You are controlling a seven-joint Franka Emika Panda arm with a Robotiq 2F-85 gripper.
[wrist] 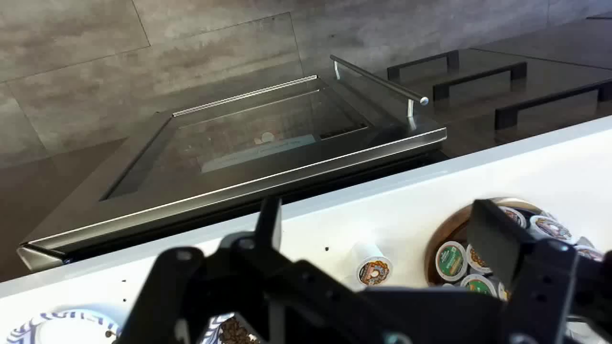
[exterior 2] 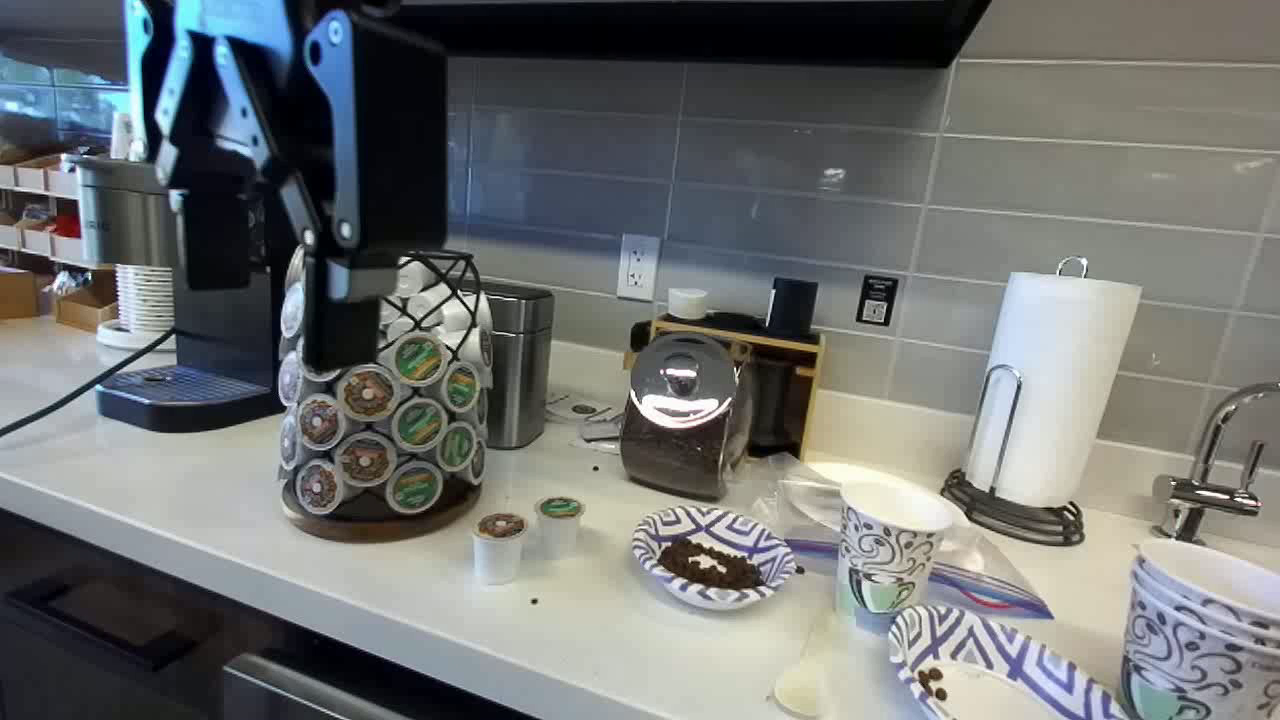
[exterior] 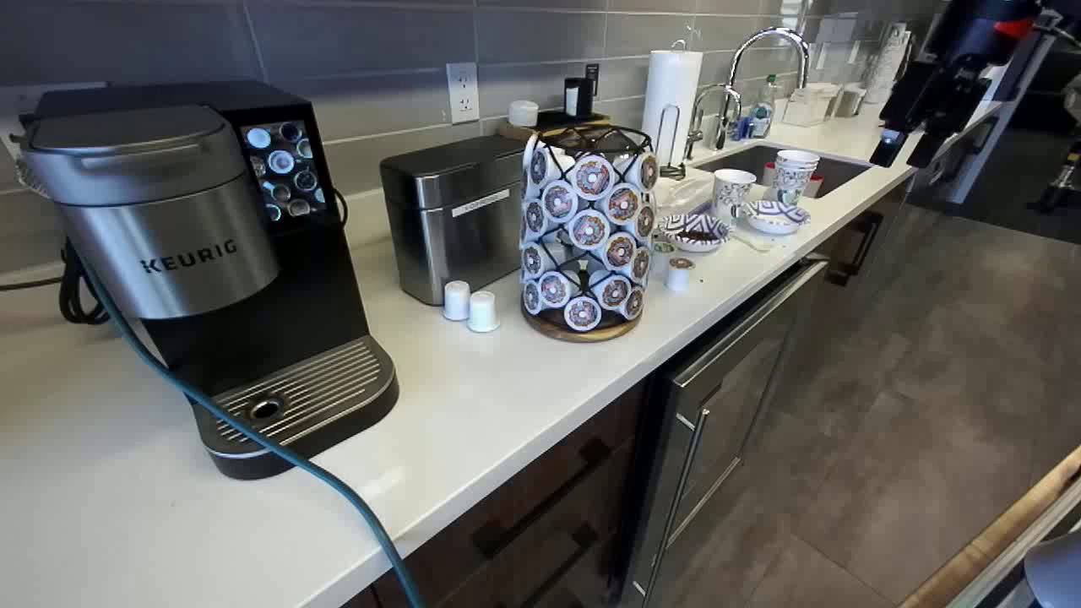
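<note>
My gripper is open, its two fingers wide apart in the wrist view with nothing held between them. Below the gap, a white coffee pod (wrist: 371, 264) with a brown lid stands on the counter. Exterior view 2 shows that pod (exterior 2: 499, 548) next to a green-lidded pod (exterior 2: 559, 526). The gripper (exterior 2: 274, 294) looms large there, covering part of the wire pod carousel (exterior 2: 381, 450). From exterior view 1 the gripper (exterior: 907, 152) hangs at the upper right, above the counter's height. Its carousel (exterior: 588, 228) is loaded with several pods.
The Keurig machine (exterior: 192, 243) occupies the near counter, a blue-green cable (exterior: 334, 486) crossing before it. Two white pods (exterior: 471, 306) stand near a steel bin (exterior: 456, 218). Bowls (exterior 2: 713, 594), paper cups (exterior 2: 888, 546), a glass jar (exterior 2: 681, 414) and paper towels (exterior 2: 1065, 384) crowd the sink side.
</note>
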